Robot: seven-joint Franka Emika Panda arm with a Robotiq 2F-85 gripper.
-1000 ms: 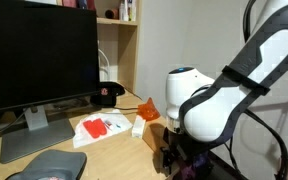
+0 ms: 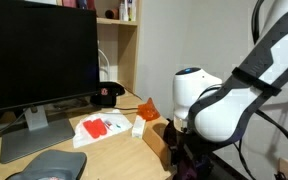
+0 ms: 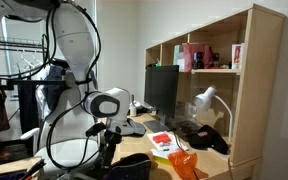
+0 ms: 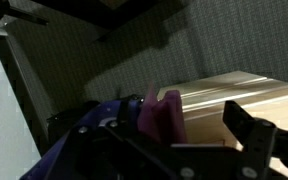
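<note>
In the wrist view my gripper is open, its dark fingers wide apart on either side. A maroon piece of cloth (image 4: 164, 118) shows in the gap between them, nearer the left finger, and I cannot tell whether it touches. Dark blue fabric (image 4: 69, 160) lies beside it at lower left. Pale wooden edges (image 4: 224, 92) run behind the right finger. From outside, the white arm (image 2: 201, 105) reaches down at the desk's right end, where the gripper itself is dark and hard to make out.
On the wooden desk (image 2: 129, 160) stand a black monitor (image 2: 39, 55), white papers with a red item (image 2: 96, 128), and an orange object (image 2: 148, 110). A dark grey item (image 2: 52, 165) lies at the front left. Shelves (image 3: 212, 80) and a white lamp (image 3: 203, 100) stand behind.
The arm has shifted slightly to the right in exterior view 1. The things on the desk stay where they were.
</note>
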